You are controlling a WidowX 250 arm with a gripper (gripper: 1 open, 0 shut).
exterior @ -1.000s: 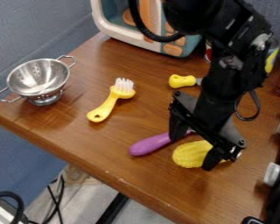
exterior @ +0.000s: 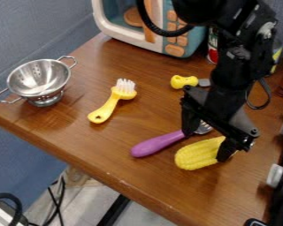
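My black gripper is low over the right part of the wooden table, just above a yellow toy corn cob. Its right finger is at the cob's upper right end; whether it holds anything I cannot tell. A purple-handled utensil lies left of the cob, its metal end partly behind the gripper. A yellow brush and a metal colander lie farther left.
A toy microwave stands at the back, with a yellow-handled tool before it. Black equipment lines the right edge. The table is clear at front left.
The gripper has shifted from lower over the cob to slightly higher and further right, uncovering more of it. The cob stays nearly in place.
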